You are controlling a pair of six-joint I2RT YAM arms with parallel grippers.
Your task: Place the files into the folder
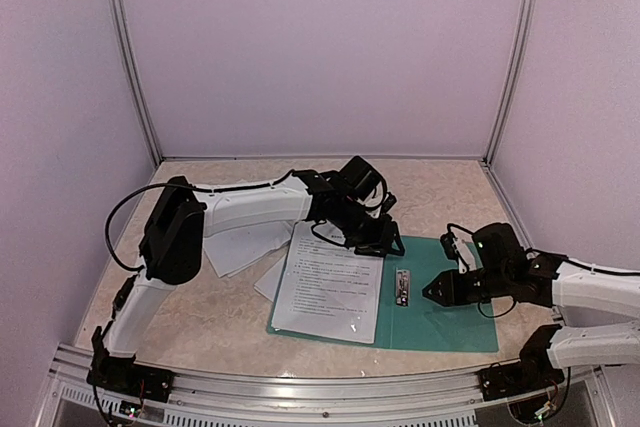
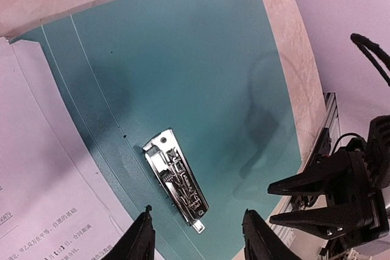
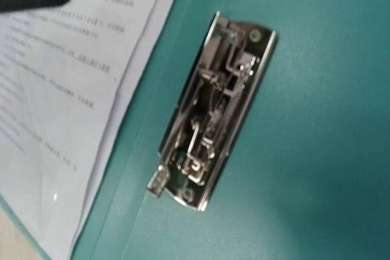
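Note:
The teal folder (image 1: 440, 322) lies open, printed sheets (image 1: 325, 292) on its left half and a metal clip (image 1: 402, 288) on the right half near the spine, large in the right wrist view (image 3: 216, 111). My left gripper (image 1: 382, 245) hangs above the top of the sheets and folder spine; in the left wrist view its two fingertips (image 2: 195, 229) stand apart, open, near the clip (image 2: 177, 178) with nothing between. My right gripper (image 1: 440, 285) is over the folder's right half, its fingers parted, also seen at the right of the left wrist view.
More white papers (image 1: 235, 247) lie behind the left arm at the back left of the table (image 1: 180, 327). The front left of the table is bare. Walls stand close at both sides and the back.

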